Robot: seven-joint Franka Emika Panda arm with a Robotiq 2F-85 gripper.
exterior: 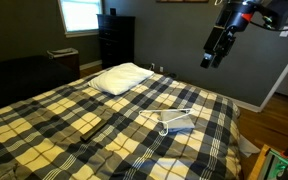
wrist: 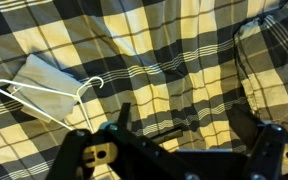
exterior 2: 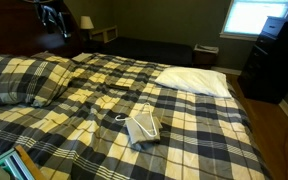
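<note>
High above the bed's near right side in exterior view 1 hangs my gripper (exterior: 213,60). In the wrist view its two dark fingers (wrist: 123,115) stand wide apart, with the checked blanket (wrist: 174,90) and a thin dark object below and between them. A white hanger (exterior: 166,119) lies on the blanket, over a folded grey cloth (exterior: 181,125). From the wrist camera the hanger (wrist: 46,95) and the grey cloth (wrist: 42,83) show at the left, clear of the gripper. A thin dark object (wrist: 168,135) lies flat on the blanket near the fingers.
A white pillow (exterior 2: 192,80) rests on the bed's far side. A checked pillow (exterior 2: 24,80) lies near the headboard. The dark thin object (exterior: 96,128) shows on the bed, with open blanket around it. Dark furniture (exterior 2: 269,55) stands beyond the bed.
</note>
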